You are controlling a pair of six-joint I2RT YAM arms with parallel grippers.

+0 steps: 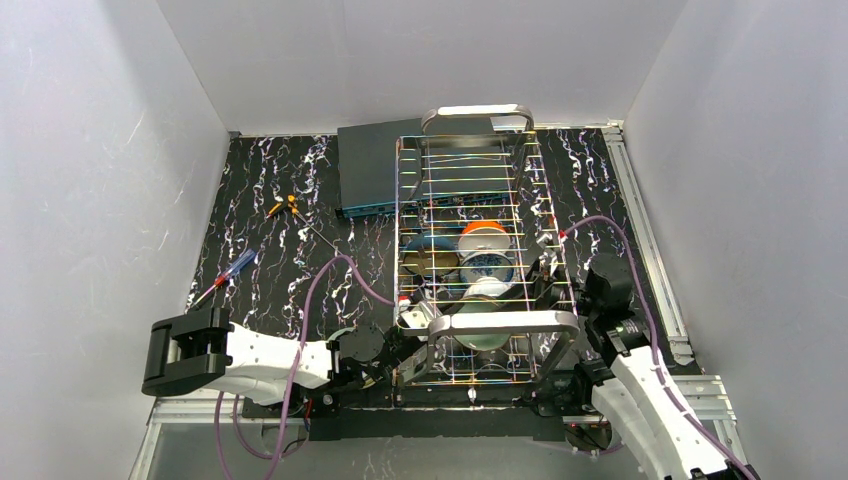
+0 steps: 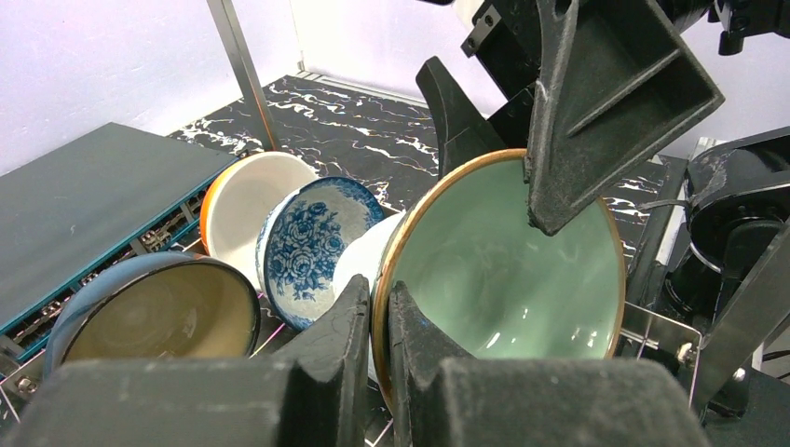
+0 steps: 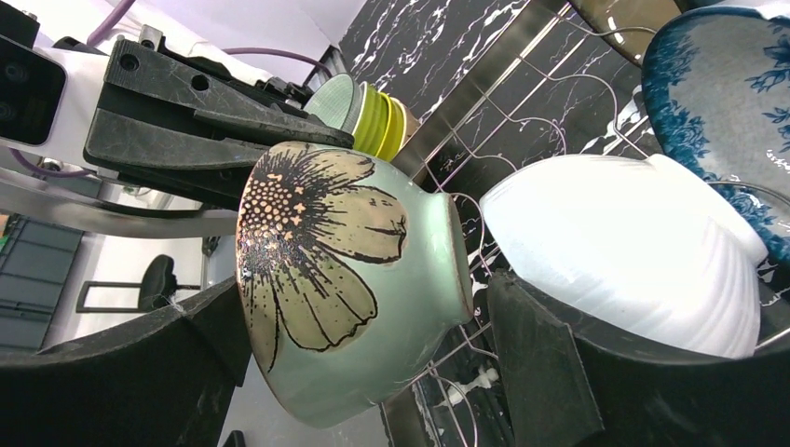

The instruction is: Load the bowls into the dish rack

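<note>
My left gripper is shut on the rim of a celadon bowl (image 2: 494, 270) with a flower outside (image 3: 326, 270), at the front of the dish rack (image 1: 492, 322). My right gripper is open around that bowl; in the left wrist view its dark finger overlaps the rim. Behind stand a white bowl (image 3: 615, 242), a blue floral bowl (image 2: 312, 251), an orange-and-white bowl (image 2: 261, 205) and a blue-brown bowl (image 2: 163, 317).
A grey equipment box (image 1: 370, 160) lies under the rack's rear. Tools (image 1: 236, 268) lie on the left floor. Stacked green and yellow bowls (image 3: 377, 121) appear beyond the rack. Walls enclose the area.
</note>
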